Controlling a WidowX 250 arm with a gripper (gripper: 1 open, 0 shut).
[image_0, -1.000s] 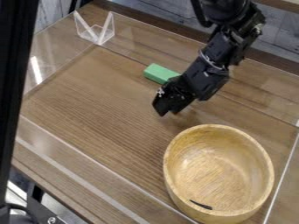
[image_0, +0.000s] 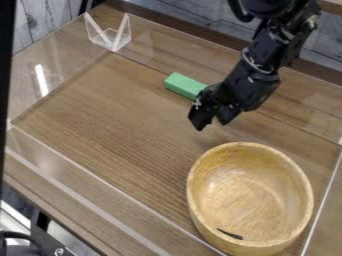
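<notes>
My black gripper (image_0: 211, 112) is open and low over the wooden table, its fingers just in front of and right of a green block (image_0: 183, 85). Part of the block's right end is behind the gripper. Whether the fingertips touch the block or the table, I cannot tell.
A round tan bowl (image_0: 249, 196) takes up the lower right of the table. A clear plastic object (image_0: 111, 28) stands at the back left. The left and middle of the wooden table (image_0: 107, 130) are otherwise bare.
The gripper has moved slightly up in the view and to the right, closer beside the green block. The block and bowl look unmoved.
</notes>
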